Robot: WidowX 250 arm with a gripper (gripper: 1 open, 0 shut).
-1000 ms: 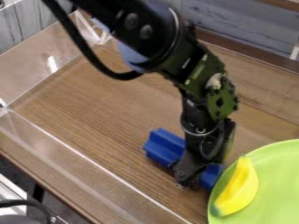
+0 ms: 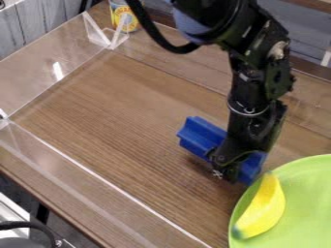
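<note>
My black gripper (image 2: 230,157) reaches down over a blue object (image 2: 204,136) lying on the wooden tabletop, its fingers around that object's right part. Whether the fingers grip it cannot be made out. To the right, a green plate (image 2: 308,222) holds a yellow banana-shaped item (image 2: 262,208).
A yellow can (image 2: 123,15) stands at the far back left near a clear wall. The left and middle of the wooden table (image 2: 104,126) are clear. Cables lie at the lower left edge.
My gripper and the blue object have shifted toward the back and slightly right, away from the front edge. The plate and banana look unmoved.
</note>
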